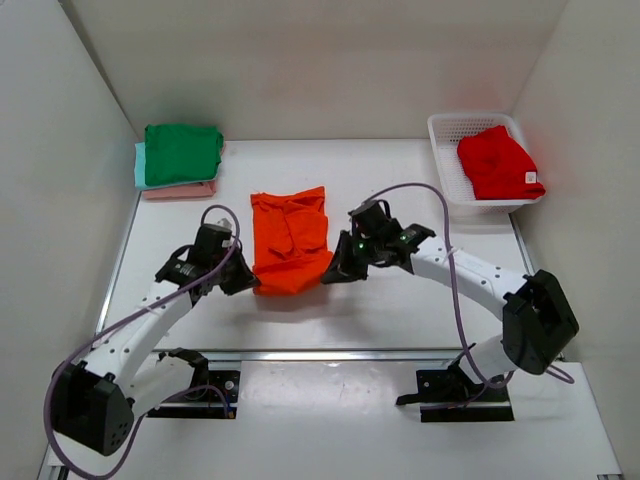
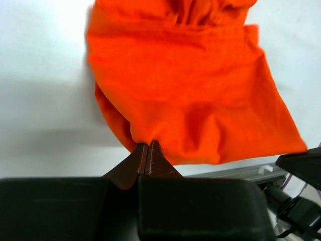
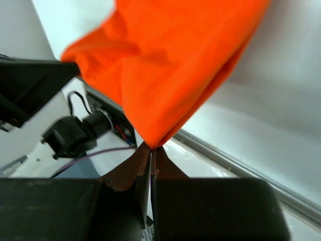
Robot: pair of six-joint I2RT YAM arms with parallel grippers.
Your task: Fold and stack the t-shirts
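An orange t-shirt [image 1: 290,235] lies in the middle of the table, folded narrow, with its near end lifted off the surface. My left gripper is shut on the left near corner of the orange t-shirt [image 2: 185,90]. At the opposite near corner, my right gripper is shut on the cloth, the orange t-shirt [image 3: 165,65] running up from its tips. Between the two corners the fabric sags a little. A folded stack at the back left has a green t-shirt [image 1: 182,153] on top, with light blue and pink cloth below.
In the back right corner stands a white basket [image 1: 450,160] with a red t-shirt [image 1: 497,163] in it. Table space is clear between the orange shirt and the basket. A metal rail [image 1: 320,355] runs along the near side.
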